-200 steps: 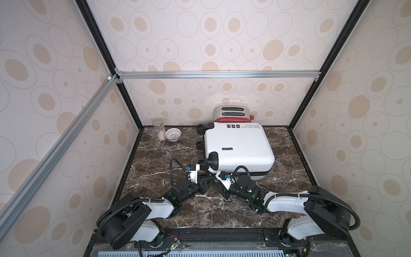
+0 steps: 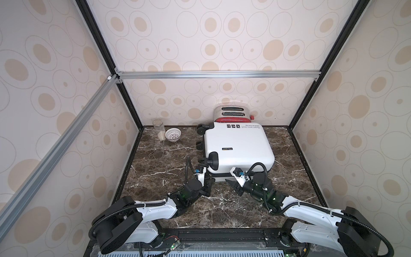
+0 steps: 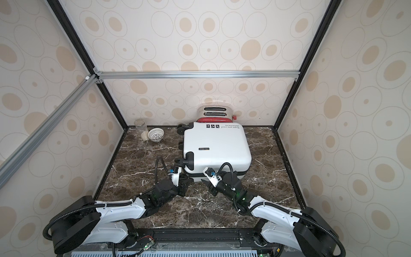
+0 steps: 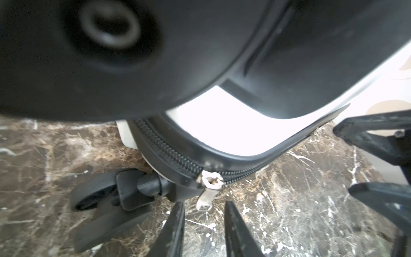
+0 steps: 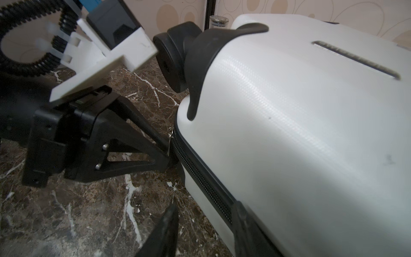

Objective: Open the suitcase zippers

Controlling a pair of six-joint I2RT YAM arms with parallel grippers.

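Observation:
The white suitcase [image 2: 239, 143] lies flat, with a dark zipper band [image 4: 171, 154] round its side. In the left wrist view a metal zipper pull [image 4: 206, 199] hangs at the rounded corner beside a black wheel. My left gripper stands part open, its fingertips apart on either side of and just short of the pull's tip; nothing is gripped. My right gripper is open and empty by the suitcase's front side, one finger overlapping the zipper band in view. In the right wrist view the left gripper's fingers [image 5: 141, 158] reach the zipper corner.
A toaster [image 2: 232, 113] stands behind the suitcase. A white basket [image 2: 173, 135] and a glass jar [image 2: 158, 128] sit at the back left. The black wheels [image 2: 209, 160] jut from the left side. Marble table on the right side is clear.
My right gripper has moved right along the suitcase's front, away from the left one. The left gripper has shifted slightly right and toward the suitcase. The suitcase has not moved.

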